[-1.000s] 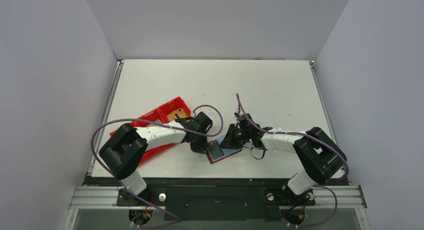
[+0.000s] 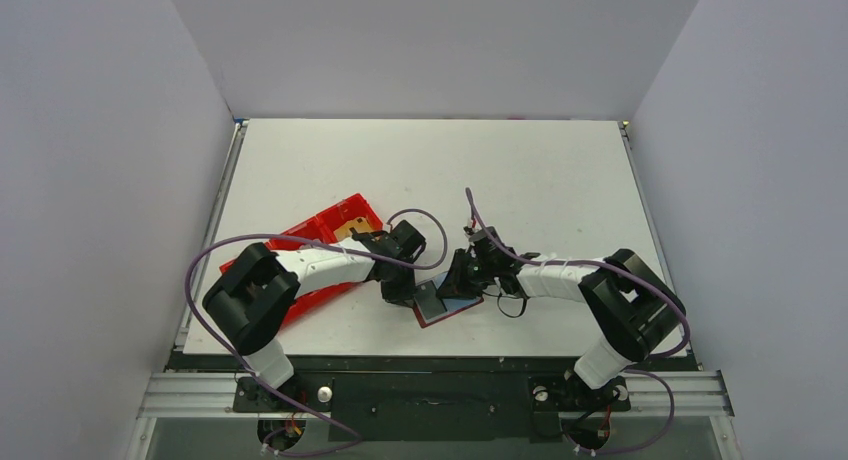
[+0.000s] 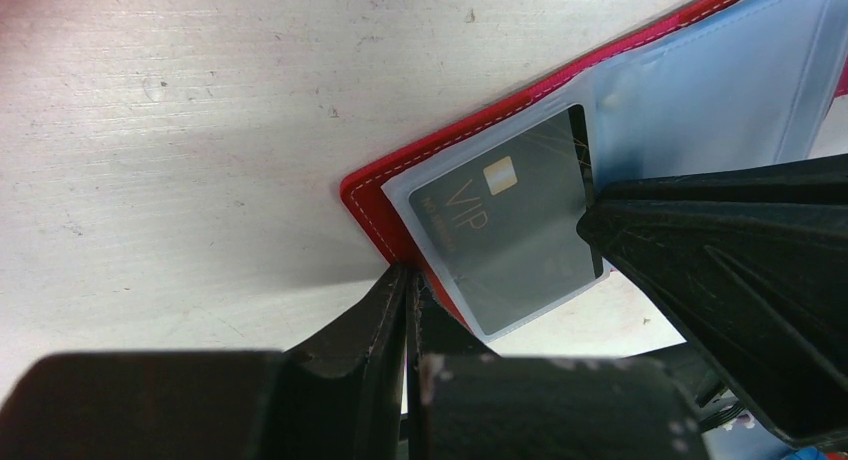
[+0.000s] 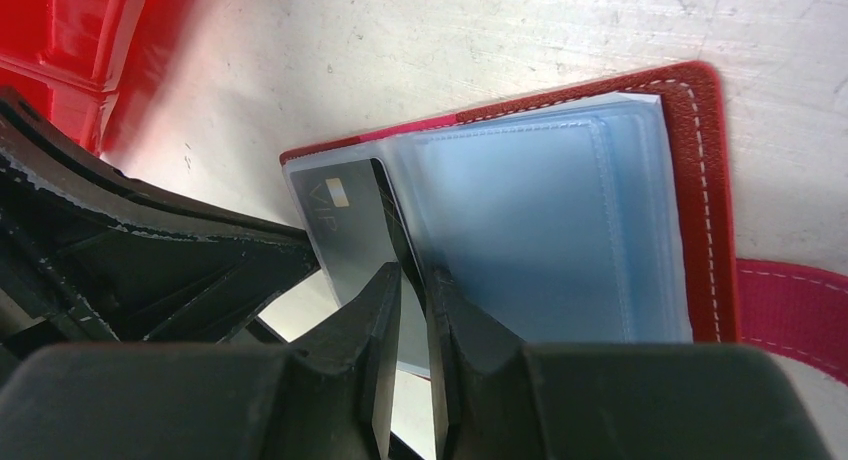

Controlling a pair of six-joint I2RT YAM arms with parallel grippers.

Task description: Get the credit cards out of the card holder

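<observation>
An open red card holder with light blue sleeves lies on the table between my grippers. A dark grey VIP card sits in its end sleeve. My left gripper is shut at the holder's red edge beside that card, nothing visible between its fingers. My right gripper is shut, its tips over the card's inner dark strip at the sleeve opening; nothing clearly shows between them.
A red compartmented tray with items in it lies at the left, partly under the left arm. The back and right of the white table are clear.
The right gripper and arm have shifted slightly leftward along the holder. The left arm has moved very slightly; the holder looks unchanged.
</observation>
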